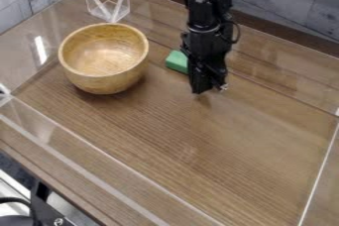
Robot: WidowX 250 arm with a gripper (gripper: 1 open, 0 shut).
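Note:
A black robot arm reaches down from the top centre, its gripper (199, 83) low over the table at the right end of a green block (177, 59). The block lies right of a wooden bowl (103, 77) and is partly hidden behind the gripper. I cannot tell whether the fingers are open, shut or touching the block.
The wooden table (172, 161) is clear in front and to the right. A small clear plastic stand (109, 6) stands at the back left, behind the bowl. Black cables lie off the table's lower left.

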